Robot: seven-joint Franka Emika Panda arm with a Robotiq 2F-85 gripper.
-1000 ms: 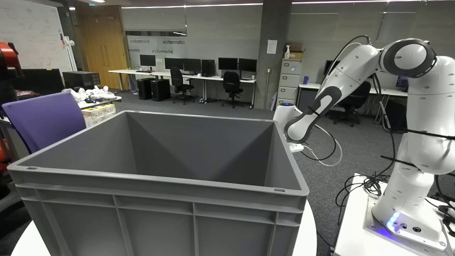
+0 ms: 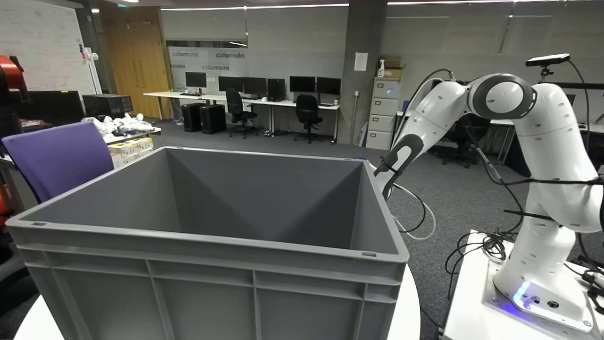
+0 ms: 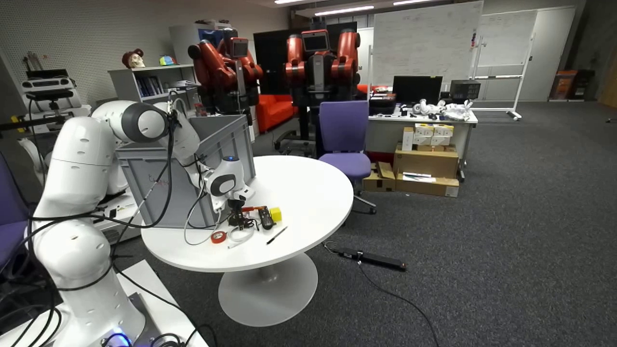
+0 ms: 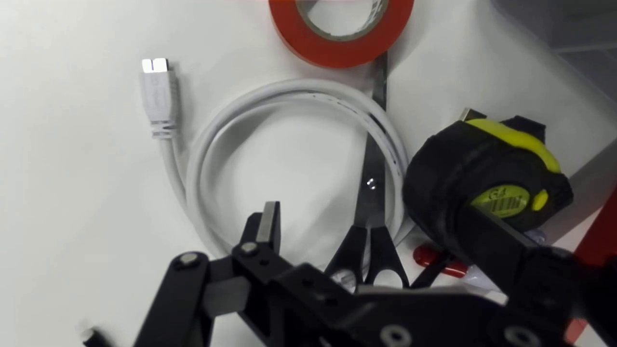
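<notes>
My gripper stands open above the white table, its fingers wide apart in the wrist view. Between them, lower down, lie a coiled white cable (image 4: 202, 156) and black-handled scissors (image 4: 373, 208), whose blades pass under the coil. The right finger overlaps a black and yellow tape measure (image 4: 439, 179); whether it touches cannot be told. A red tape roll (image 4: 289, 29) rests at the blade end of the scissors. In exterior view 2 the gripper (image 3: 235, 215) is low over the cluster; exterior view 1 has it hidden behind the bin.
A tall grey bin (image 3: 165, 191) stands on the round table (image 3: 312, 191) close to the arm. A yellow block (image 3: 275, 214) and a dark pen (image 3: 276, 235) lie near the tools. The table's far right side is clear.
In exterior view 1 the arm has reached leftward and lower. Its white hand, partly visible beside the bin before, is now mostly behind it. The bin has shifted slightly to the left.
</notes>
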